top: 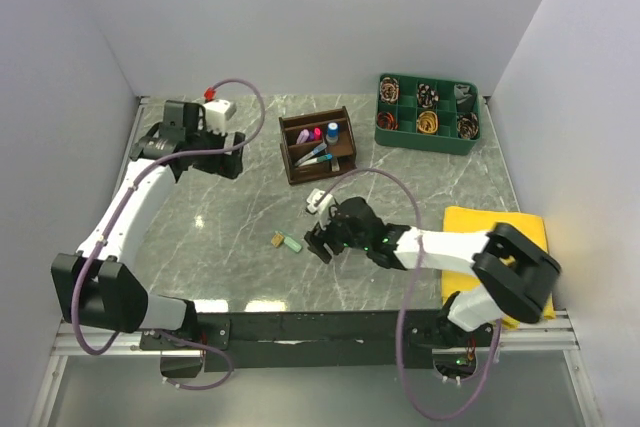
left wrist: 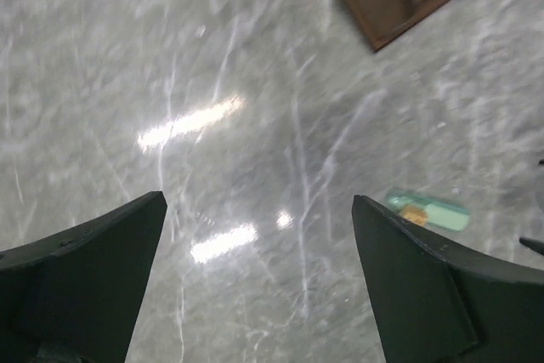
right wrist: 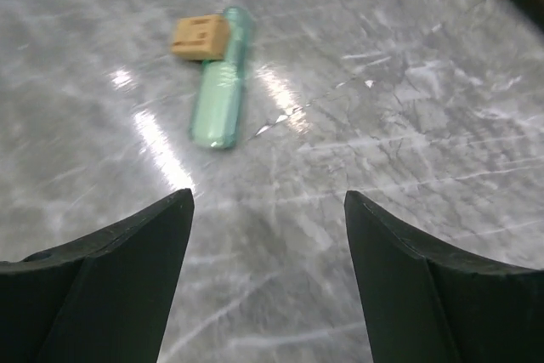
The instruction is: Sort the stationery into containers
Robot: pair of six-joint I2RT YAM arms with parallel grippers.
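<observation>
A green cylindrical piece (right wrist: pixel 217 104) and a small tan block (right wrist: pixel 200 38) lie close together on the marble table, front centre. The brown compartment box (top: pixel 290 170) behind them holds markers and other small items. My left gripper (top: pixel 225 157) is raised at the left, open, over bare table in its wrist view (left wrist: pixel 259 227). My right gripper (top: pixel 322 245) is open just right of the green piece, with nothing between its fingers.
A green divided tray (top: pixel 425 144) with coiled bundles stands at the back right. A yellow cloth (top: pixel 505 224) lies at the right. The left of the table is clear.
</observation>
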